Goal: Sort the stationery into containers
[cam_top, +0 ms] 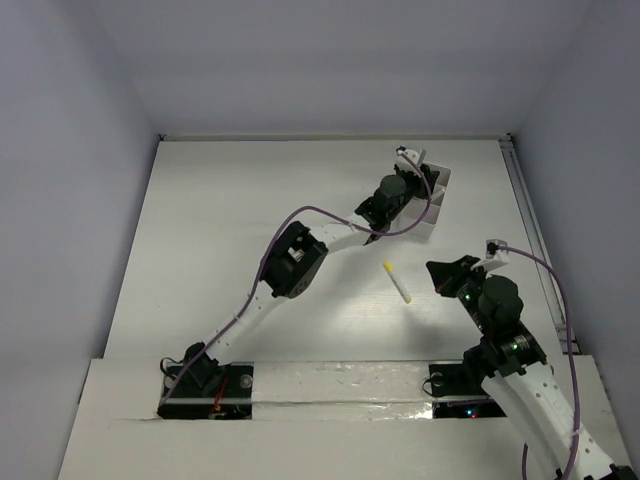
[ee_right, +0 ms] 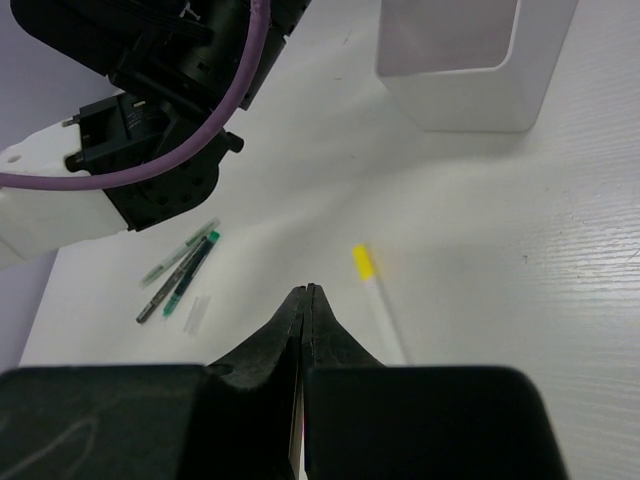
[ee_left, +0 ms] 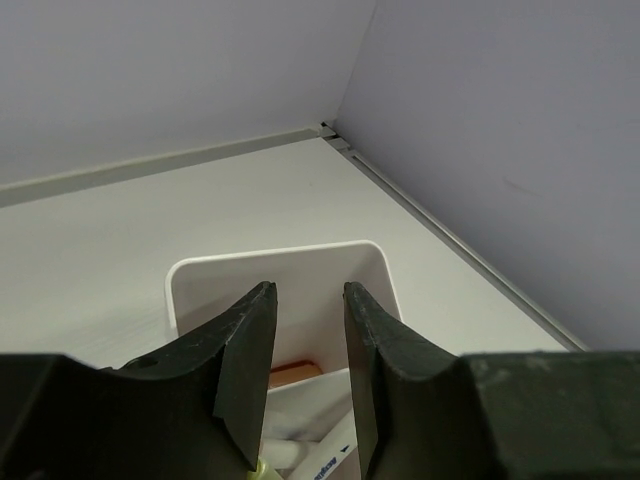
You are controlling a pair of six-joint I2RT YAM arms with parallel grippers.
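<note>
A white compartmented container (cam_top: pixel 420 225) stands at the back right. My left gripper is over it, part open, with no object held between its fingertips; below it show a white stick and a yellow item inside the container. A white marker with yellow ends (cam_top: pixel 397 282) lies on the table in front of the container, also in the right wrist view (ee_right: pixel 380 310). My right gripper is shut, nothing between its fingers, right of the marker.
In the right wrist view several pens (ee_right: pixel 190 275) lie beyond the marker, below the left arm. The table (cam_top: pixel 200 240) is clear on the left in the top view. Walls border it at back and sides.
</note>
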